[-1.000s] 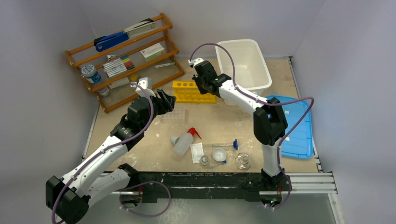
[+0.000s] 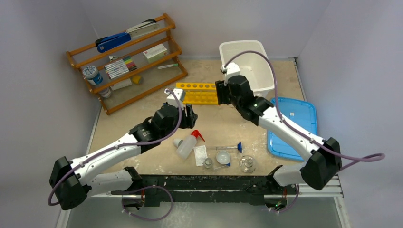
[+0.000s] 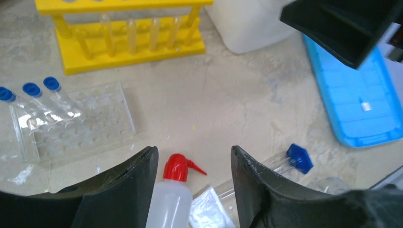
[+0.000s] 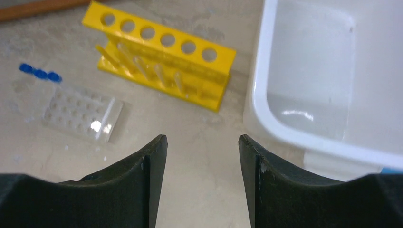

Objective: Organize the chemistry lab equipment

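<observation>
My left gripper is open and empty above the table, just behind the wash bottle (image 2: pixel 187 146) with its red nozzle, which lies on its side. My right gripper, open with nothing between its fingers, hangs in front of the white bin. A yellow rack stands at the back; several clear tubes or pegs show in it in the left wrist view. To its front left, a clear rack (image 3: pixel 85 123) holds three blue-capped tubes (image 3: pixel 52 84). Near the front edge lie a blue-ended glass tube (image 2: pixel 227 147), a small dish (image 2: pixel 223 157) and a glass burner-like vessel (image 2: pixel 247 164).
The white bin (image 2: pixel 244 47) looks empty at the back right. A blue tray or lid (image 2: pixel 291 124) lies to the right. On the left, a wooden shelf (image 2: pixel 142 92) bears a stapler, boxes and jars. Bare table spans the middle.
My left gripper has moved right and toward the front. My right gripper has swung right, away from the yellow rack, and its arm now stretches farther right. The objects on the table look unmoved.
</observation>
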